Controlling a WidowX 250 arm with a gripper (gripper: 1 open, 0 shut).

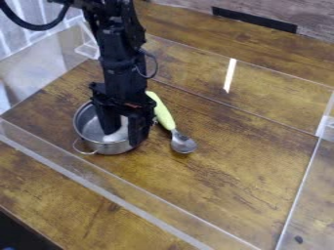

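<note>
A metal pot [89,127] with a thin wire handle sits on the wooden table, left of centre. My black gripper [120,122] reaches down into it, its fingers over and inside the pot. A white object in the pot is mostly hidden behind the fingers; whether they hold it cannot be told. A spoon [182,144] with a pale yellow-green handle lies just right of the pot.
The wooden table [241,176] is largely clear to the right. Clear panels or edges line the left and right sides. A short white strip [229,74] lies toward the back right.
</note>
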